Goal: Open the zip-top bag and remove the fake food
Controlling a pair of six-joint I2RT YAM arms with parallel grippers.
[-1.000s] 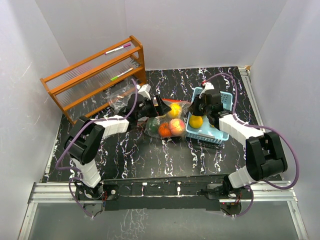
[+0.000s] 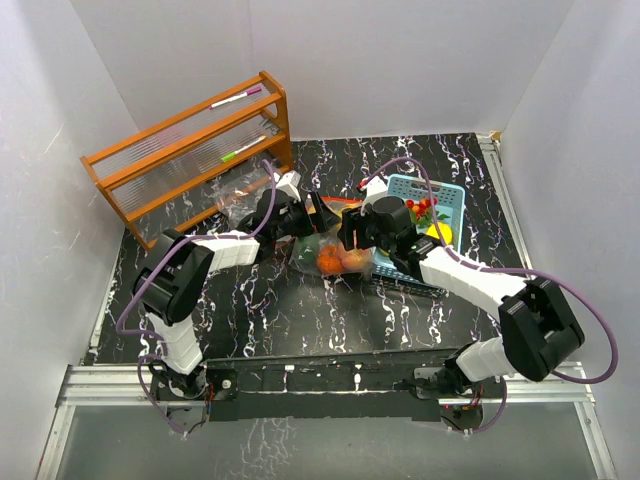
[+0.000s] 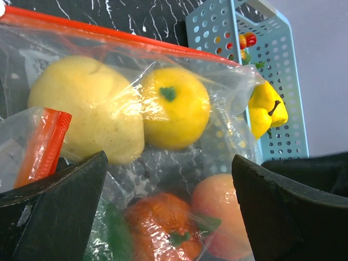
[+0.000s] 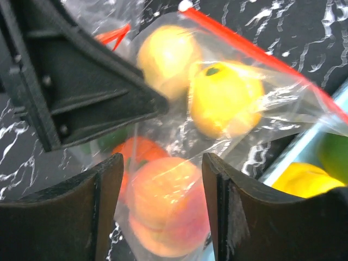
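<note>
The clear zip top bag (image 2: pixel 310 255) with red seal lies in the middle, holding a round yellow fruit (image 3: pixel 176 109), a pale yellow piece (image 3: pixel 87 109), an orange (image 3: pixel 163 228), a peach (image 3: pixel 217 206) and something green. My left gripper (image 2: pixel 322 218) stands open over the bag's left part, the fake food visible between its fingers in the left wrist view. My right gripper (image 2: pixel 355 230) is open above the bag, close beside the left one, with the peach seen between and beyond its fingertips in the right wrist view.
A blue basket (image 2: pixel 450 200) holding several pieces of fake food stands right of the bag. A wooden rack (image 2: pixel 190 140) stands at back left, with another clear bag (image 2: pixel 235 195) before it. The front of the dark counter is clear.
My right gripper has moved from over the basket leftward and toward the front, to above the bag. The left gripper has barely moved.
</note>
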